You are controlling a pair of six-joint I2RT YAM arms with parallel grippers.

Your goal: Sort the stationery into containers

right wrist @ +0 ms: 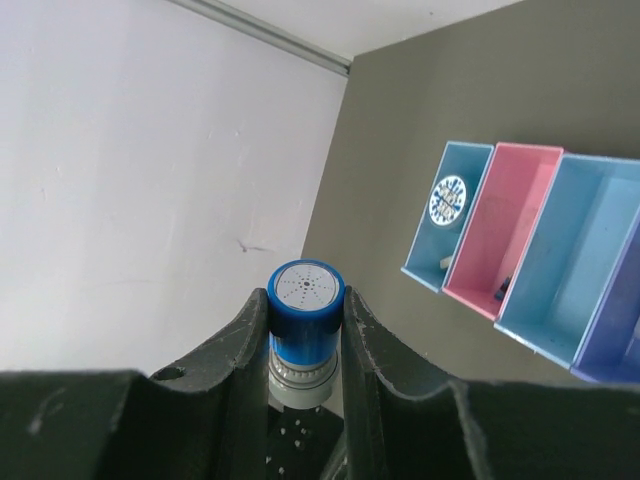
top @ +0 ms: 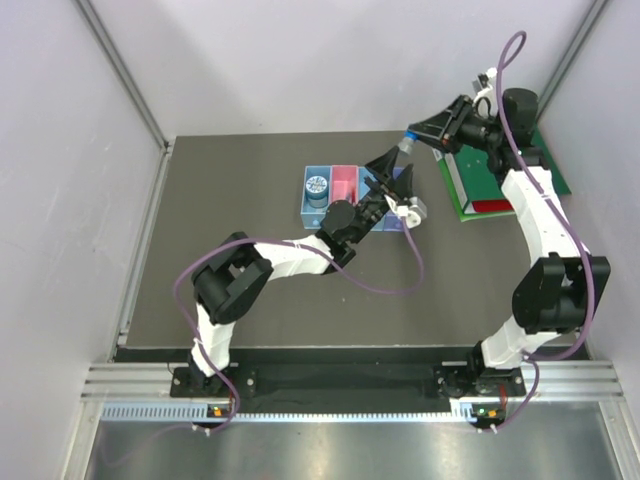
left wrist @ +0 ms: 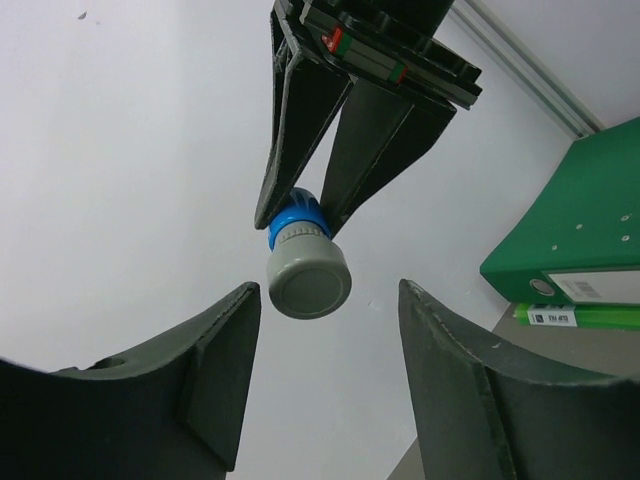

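Note:
A small bottle [left wrist: 309,270] with a blue cap [right wrist: 306,302] hangs in the air, my right gripper [top: 420,131] shut on it at the cap. Its grey bottom points toward my left gripper, whose fingers are apart with a gap between them. In the left wrist view the bottle shows beyond that gap, apart from both fingers. Below stands the divided container with a light-blue bin [right wrist: 580,250], a pink bin [right wrist: 510,210] and a purple bin [right wrist: 622,320]; my left arm hides part of it in the top view.
A round blue-and-white tub [right wrist: 447,201] sits in the container's left bin, and small dark items lie in the pink one. Green binders [top: 488,175] lie at the right, under my right arm. Bare table spreads left and front.

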